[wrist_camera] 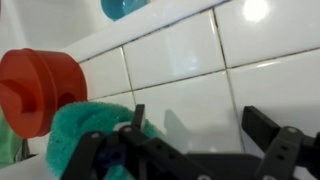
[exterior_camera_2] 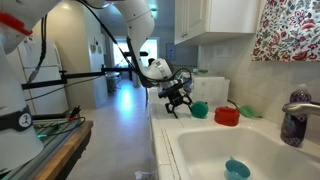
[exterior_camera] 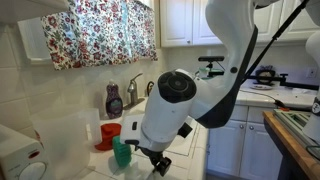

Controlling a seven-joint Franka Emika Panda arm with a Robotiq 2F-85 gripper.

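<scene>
A teal-green thing (exterior_camera: 122,152) with a soft, textured look rests on the white tiled counter (wrist_camera: 180,60). It shows at the lower left of the wrist view, partly hidden behind a finger. My gripper stands open beside it over bare tile, with nothing between its fingers. In the second exterior view the gripper (exterior_camera_2: 177,98) is low over the counter, to the left of the green thing (exterior_camera_2: 199,109). A red container (wrist_camera: 40,90) sits just beyond the green thing.
A white sink (exterior_camera_2: 190,150) with a small teal cup (exterior_camera_2: 236,168) in it borders the work area. A dark soap bottle (exterior_camera: 114,102) stands by the wall, near the tap (exterior_camera: 134,88). A translucent bin (exterior_camera: 62,140) fills the counter's left end.
</scene>
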